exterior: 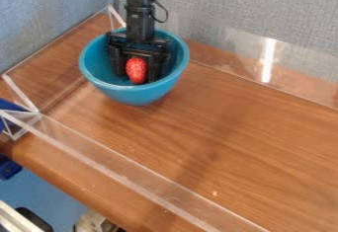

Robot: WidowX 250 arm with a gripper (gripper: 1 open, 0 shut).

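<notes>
A light-blue bowl (141, 91) stands at the back left of the wooden table. My black gripper (136, 54) comes down from the top and reaches into the bowl, open. A red object with pale specks, like a strawberry (136, 69), is in the bowl between or just below the fingers; whether they touch it I cannot tell.
Low clear walls edge the wooden table (244, 157), with grey panels behind and at the left. A dark-blue object (7, 117) sits at the far left edge. The middle and right of the table are clear.
</notes>
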